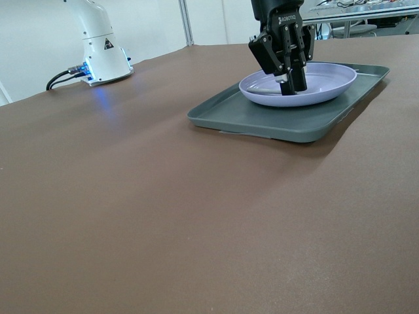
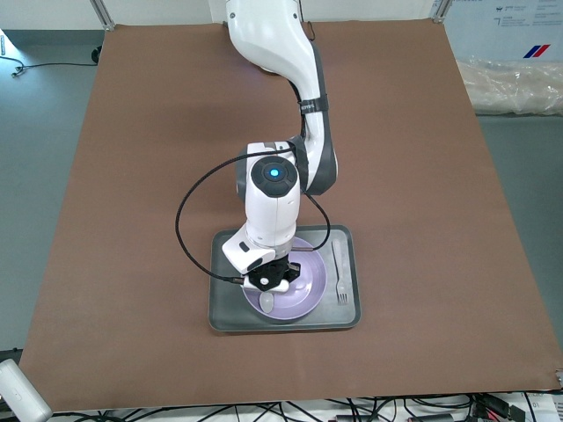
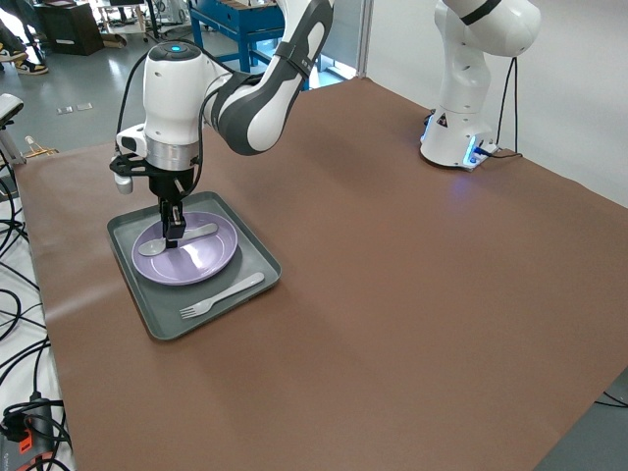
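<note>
A grey tray holds a lavender plate, with a white fork on the tray beside the plate. A pale spoon lies across the plate; in the left view its bowl shows at the plate's lower left. The black gripper points straight down into the plate, its fingertips low at the plate's surface over the spoon. Something pale shows by the fingertips in the top view; whether they are shut on the spoon is unclear. The arm's wrist hides part of the plate in the left view.
The brown table is otherwise clear around the tray. The arm's own white base stands at the table's far edge in the right view, with cables. More cables lie beyond the table's edge.
</note>
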